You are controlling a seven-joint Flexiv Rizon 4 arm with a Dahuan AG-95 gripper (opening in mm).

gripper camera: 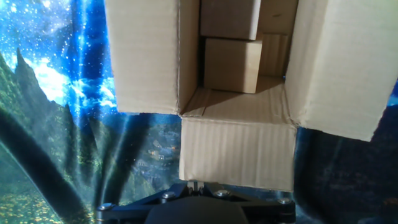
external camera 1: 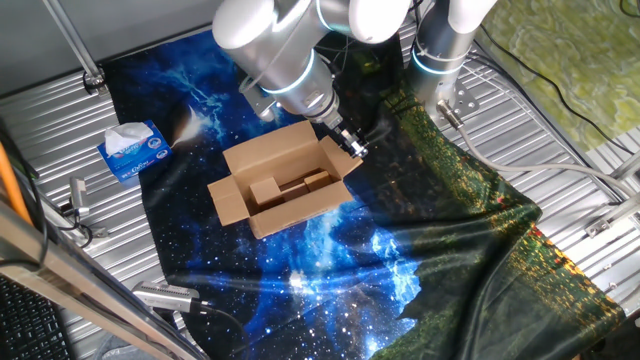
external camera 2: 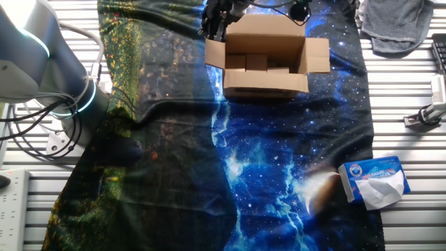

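Note:
An open cardboard box (external camera 1: 290,212) stands on the dark printed cloth with its flaps spread outward. Several light brown blocks (gripper camera: 233,65) lie inside it; a smaller block (external camera 1: 265,190) leans near one end. My gripper is at the box's end flap (gripper camera: 236,152), its fingertips close together at the flap's outer edge. Nothing shows between them, and whether they touch the cardboard cannot be told. Exterior view 1 has the gripper (external camera 1: 355,148) beside that same end, outside the box. From exterior view 2 the dark gripper (external camera 2: 209,28) is partly cut off at the top.
A blue tissue box (external camera 1: 135,152) stands at the cloth's far side from the arm base. Wrinkled cloth (external camera 2: 167,174) covers the slatted metal table (external camera 2: 411,84), with wide clear room. A grey cloth (external camera 2: 397,24) lies at one corner.

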